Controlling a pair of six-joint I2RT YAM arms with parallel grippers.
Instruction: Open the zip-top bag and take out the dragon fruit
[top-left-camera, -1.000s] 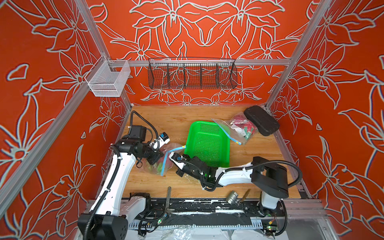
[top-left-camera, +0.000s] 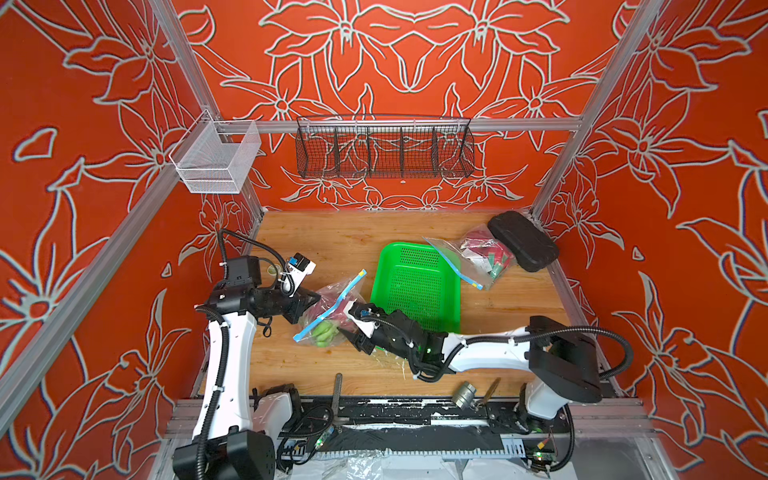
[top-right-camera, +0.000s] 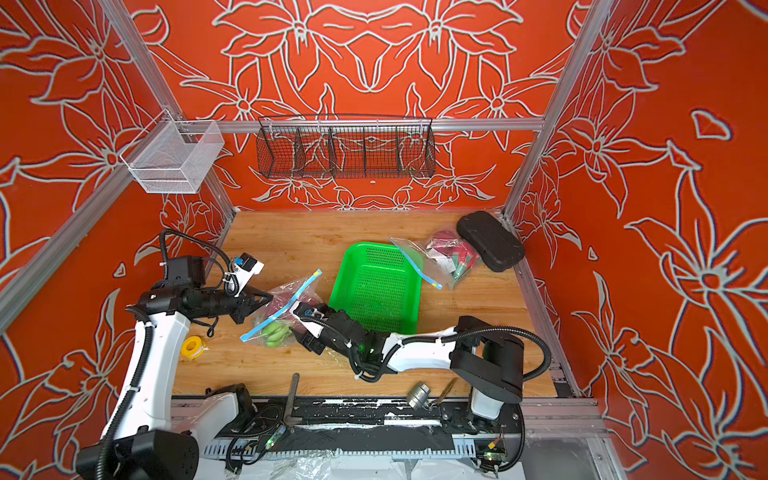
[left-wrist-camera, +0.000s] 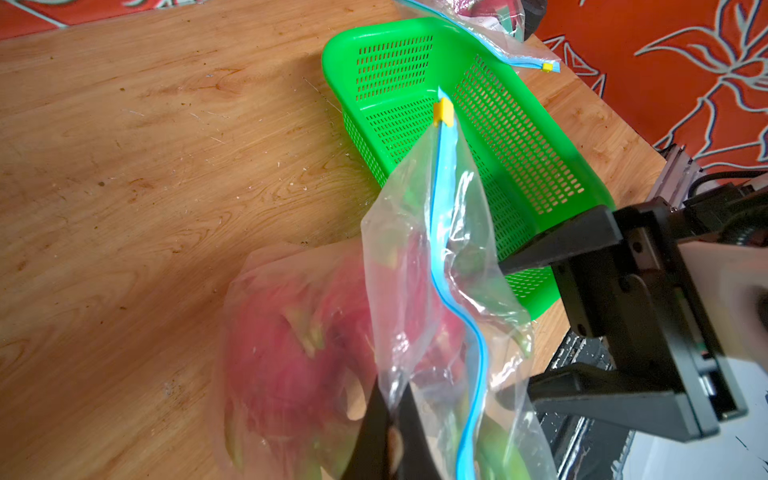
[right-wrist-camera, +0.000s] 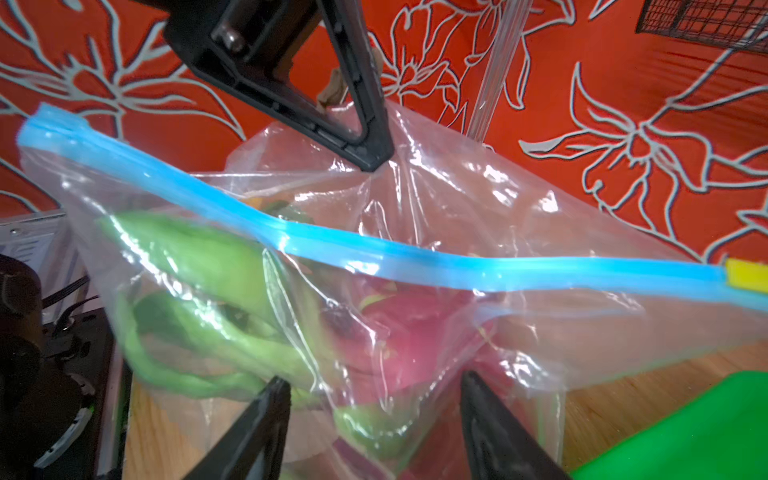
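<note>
A clear zip top bag (top-left-camera: 326, 297) with a blue zip strip (left-wrist-camera: 439, 232) stands at the left of the table. Through its film show pink dragon fruit (left-wrist-camera: 276, 352) and something light green (right-wrist-camera: 192, 272). My left gripper is shut on the film of one side; creases fan out from its tips in the right wrist view. The yellow slider (left-wrist-camera: 444, 112) sits at the strip's end nearest the basket. Across the strip, my right gripper stands open, its fingers (right-wrist-camera: 264, 428) low in front of the bag's near side with nothing gripped.
A green basket (top-left-camera: 385, 268) stands right of the bag, close to my right arm. Another zip bag (top-left-camera: 484, 252) with pink contents leans over its far right rim, beside a black case (top-left-camera: 523, 241). The back left of the table is clear.
Over the last second my left gripper has moved left and slightly back, drawing the bag's film with it; the bent zip strip is now straighter. My right gripper shifted right.
</note>
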